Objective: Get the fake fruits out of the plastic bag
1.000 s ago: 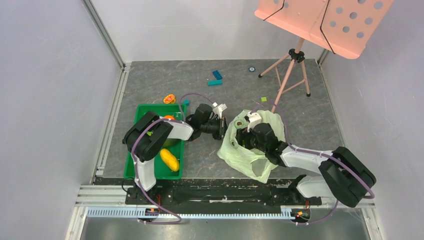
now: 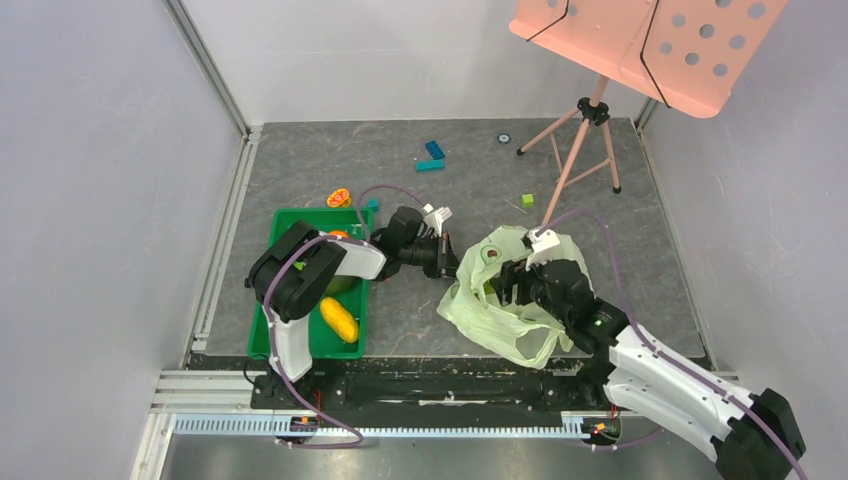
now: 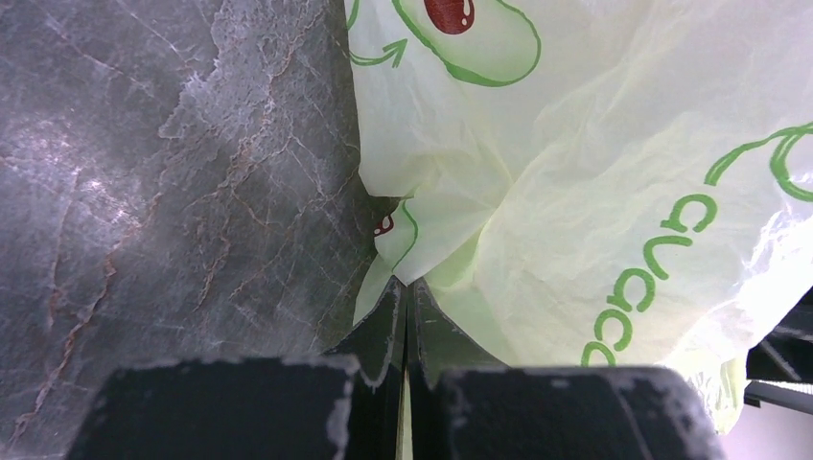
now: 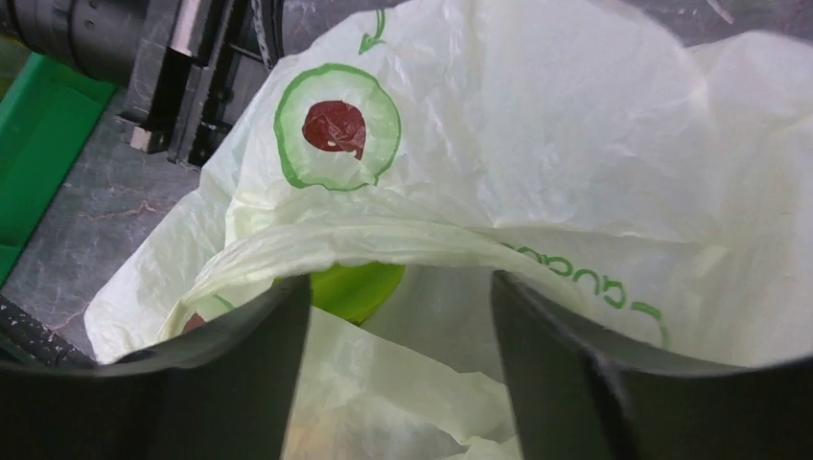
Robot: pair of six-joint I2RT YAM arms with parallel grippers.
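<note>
The pale green plastic bag point(image 2: 480, 315) lies crumpled on the grey floor, its mouth gathered in folds. Inside, a yellow-green fake fruit point(image 4: 357, 287) shows through the opening in the right wrist view, partly hidden by plastic. My left gripper is shut at the bag's left edge; only plastic shows by its tips, and I cannot tell if any is pinched. My right gripper hangs over the bag's opening, fingers apart, with nothing seen held between them.
A green bin point(image 2: 320, 346) with fruits, including a yellow one point(image 2: 339, 320), stands left under my left arm. An orange toy point(image 2: 339, 198), blue blocks point(image 2: 430, 164), a green cube point(image 2: 527, 201) and a pink tripod point(image 2: 573, 155) stand at the back.
My right arm has drawn back toward the front right, its gripper shifting right over the bag. The bag's folds have shifted slightly. My left arm is almost still.
</note>
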